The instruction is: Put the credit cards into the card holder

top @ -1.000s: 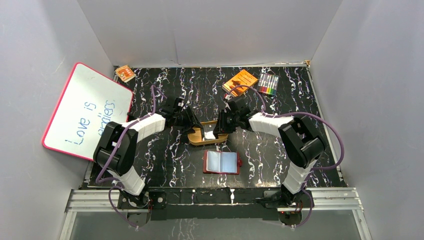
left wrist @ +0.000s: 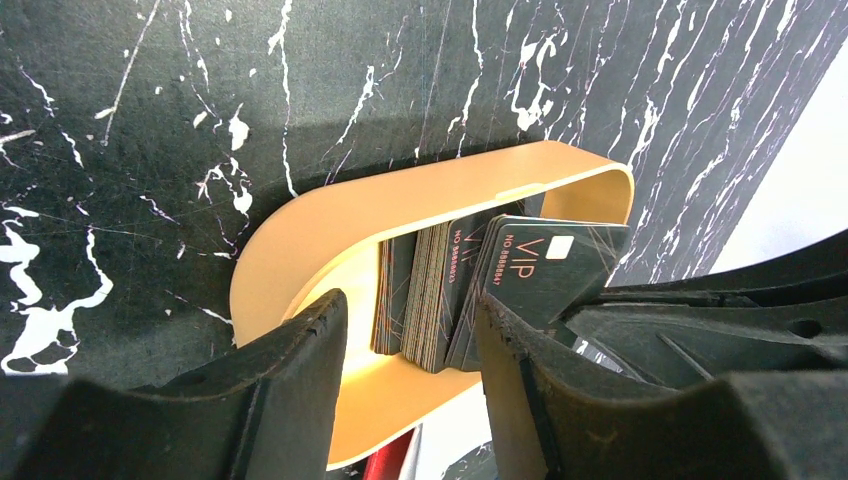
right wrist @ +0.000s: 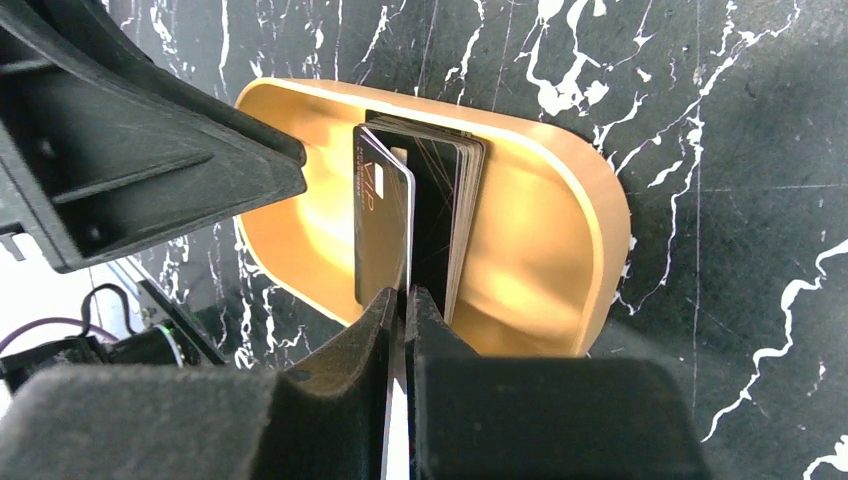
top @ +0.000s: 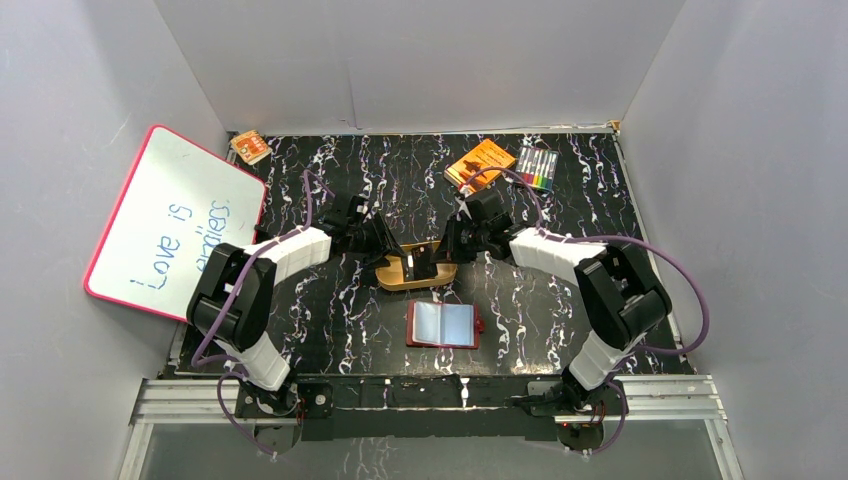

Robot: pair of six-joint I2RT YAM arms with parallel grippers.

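Note:
Black credit cards stand stacked in a yellow oval tray at the table's middle. In the left wrist view, the front card marked VIP leans away from the row. My right gripper is shut at the lower edge of a card, which tilts apart from the stack behind it. Open fingers of my left gripper stand over the tray's other end, with nothing gripped between them. Below the tray, the red card holder lies spread open, showing two pale sleeves.
Both grippers are close together over the tray. An orange book and a pack of coloured markers lie at the back right. A whiteboard leans at the left. Around the holder the marble table is clear.
The right arm has shifted slightly to the right. A bright patch on the cards from one second ago is gone, and they look dark. My left arm, tray and holder stay put.

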